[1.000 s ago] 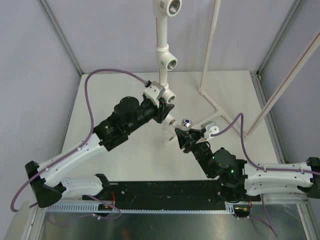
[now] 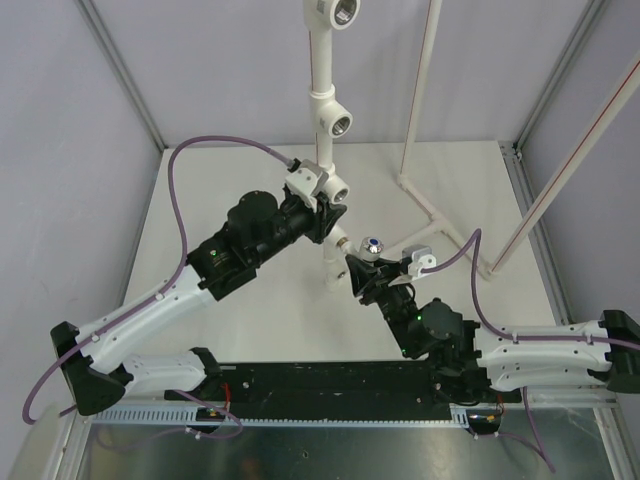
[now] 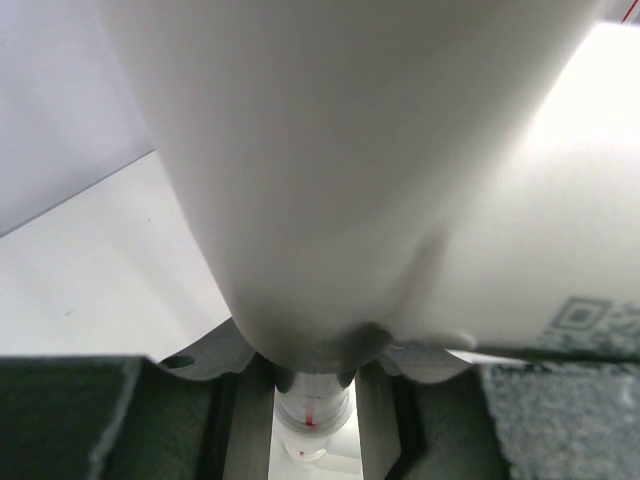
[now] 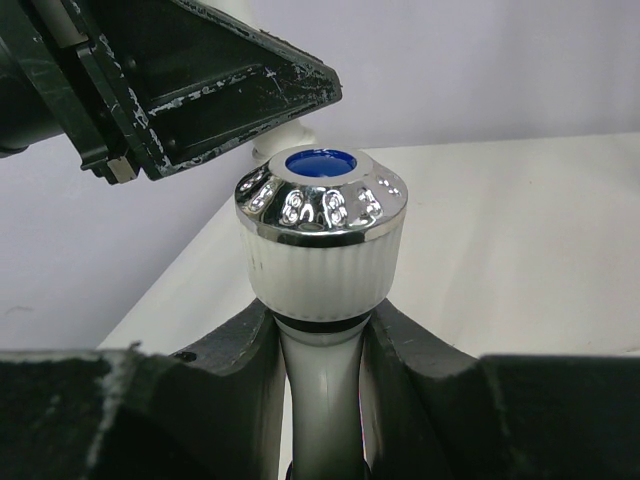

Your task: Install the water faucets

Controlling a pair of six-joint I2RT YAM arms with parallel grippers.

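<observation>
A white pipe (image 2: 321,62) with several side sockets stands upright at the middle back of the top view. My left gripper is shut on this pipe, whose pale bulk fills much of the left wrist view. The water faucet (image 4: 320,262) has a white body, a chrome-and-white knob and a blue cap (image 4: 320,163). Its stem sits between the fingers of my right gripper, which is shut on it. In the top view the faucet's brass end (image 2: 346,245) points at a lower pipe socket (image 2: 336,235); whether they touch, I cannot tell.
A thin white pipe frame (image 2: 420,100) stands to the right behind my right arm. Close above the faucet is a black finger (image 4: 230,95) of the left gripper. The white table (image 2: 230,325) is bare in front and at left.
The right arm has shifted slightly left, bringing the faucet with it. The pipe's upper part has moved a little left. My left arm has hardly moved, and both grippers keep their hold.
</observation>
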